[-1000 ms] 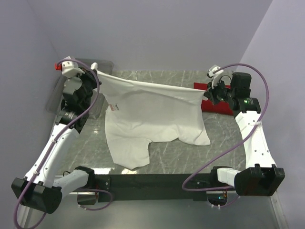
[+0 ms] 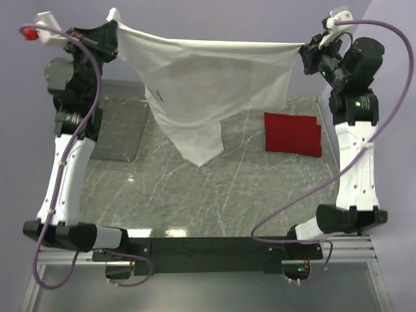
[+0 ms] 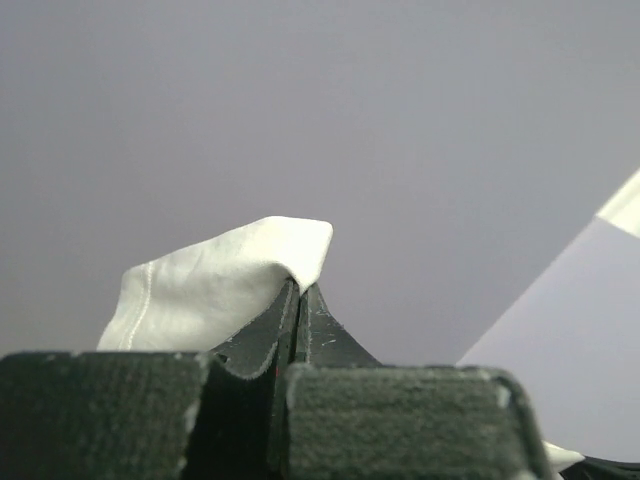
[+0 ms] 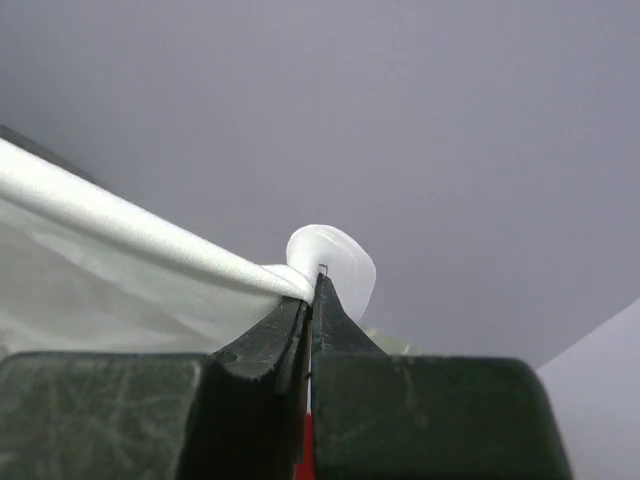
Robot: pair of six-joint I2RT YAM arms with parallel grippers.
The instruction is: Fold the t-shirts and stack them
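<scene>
A white t-shirt (image 2: 201, 78) hangs stretched between my two raised grippers, its top edge taut and its lower part tapering to a point over the table. At the upper left my left gripper (image 2: 114, 31) is shut on one corner; in the left wrist view a flap of white cloth (image 3: 225, 275) sticks out past the fingertips. On the other side my right gripper (image 2: 305, 53) is shut on the opposite corner, with a small white fold (image 4: 335, 265) beyond its tips. A red folded t-shirt (image 2: 292, 134) lies flat at the table's right.
A clear grey tray (image 2: 117, 146) stands at the left of the marble table (image 2: 195, 201), partly behind the left arm. The front and middle of the tabletop are bare. Purple cables (image 2: 312, 192) loop along both arms.
Both grippers have risen and moved toward the back, carrying the white shirt. Its lower part has lifted from the front of the table and swung backward. The red shirt is more exposed.
</scene>
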